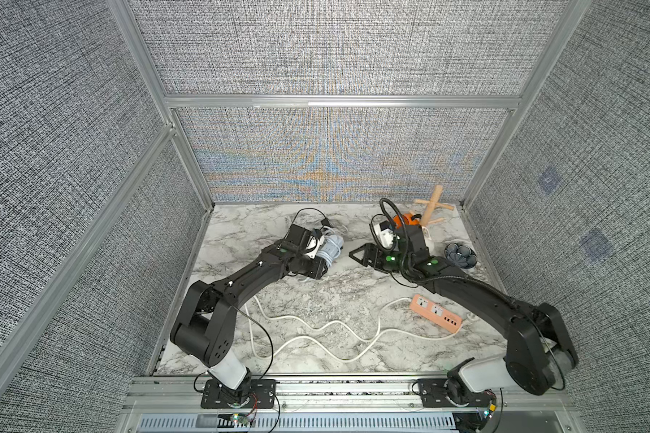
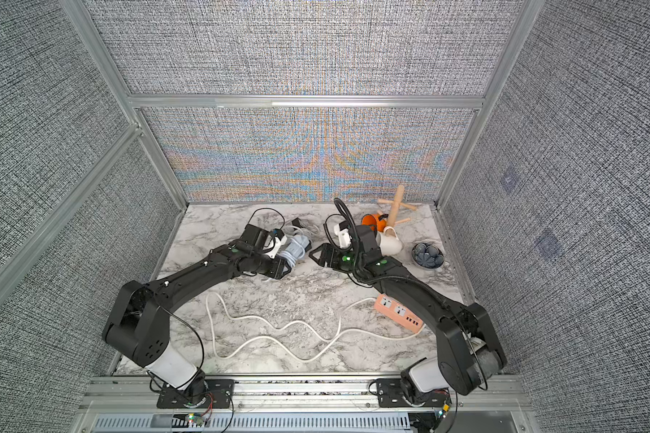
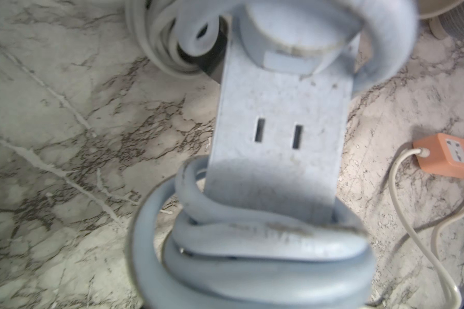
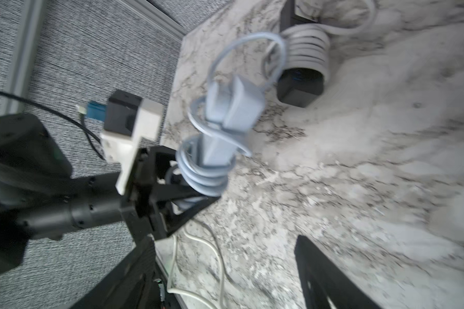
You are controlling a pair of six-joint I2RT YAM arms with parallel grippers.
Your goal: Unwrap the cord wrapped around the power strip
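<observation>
A light-blue power strip (image 4: 232, 105) with its cord (image 4: 201, 175) coiled around it is at my left gripper (image 1: 317, 263), raised off the marble table in the middle. In the left wrist view the strip (image 3: 278, 113) fills the frame, loops around its lower end. The left fingertips are mostly hidden by coils, so their grip is unclear. My right gripper is open, just right of the strip, nothing between its fingers.
A black strip with white cord (image 4: 299, 87) lies behind. A pink strip (image 1: 435, 312) with long cord lies front right. Orange cup (image 2: 373, 222), white cup (image 2: 390, 244), wooden rack (image 2: 397, 202) and dark bowl (image 2: 427, 254) stand at right.
</observation>
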